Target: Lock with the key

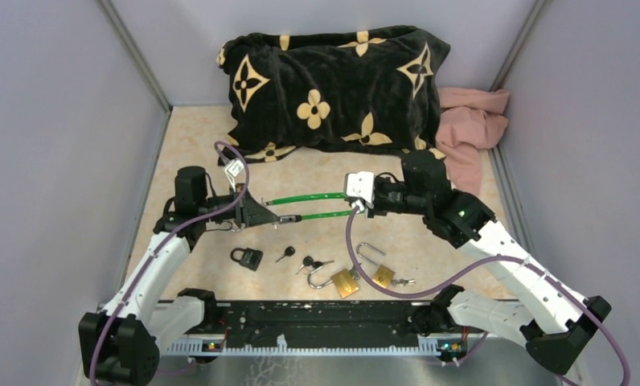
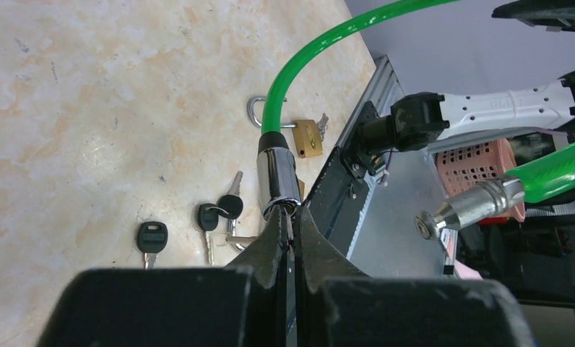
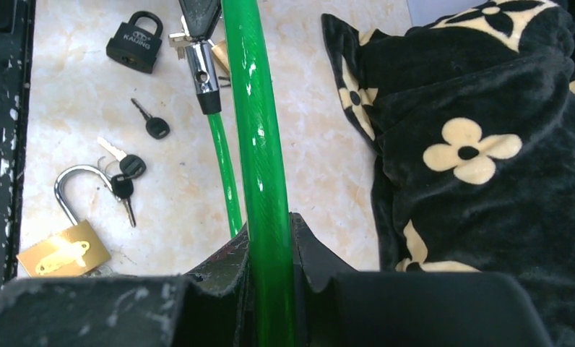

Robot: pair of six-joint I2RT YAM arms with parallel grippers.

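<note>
A green cable lock is held up between my two grippers, bent in a loop. My right gripper is shut on the green cable. At its chrome lock head, my left gripper is shut, fingertips against the end face. A thin metal sliver, apparently the key, shows between those tips; most of it is hidden by the fingers. The cable's metal pin end hangs free, apart from the lock head. In the top view that pin end lies just behind the lock head.
Below lie a black padlock, a loose black-headed key, a pair of keys and brass padlocks. A dark patterned blanket fills the back; pink cloth sits back right.
</note>
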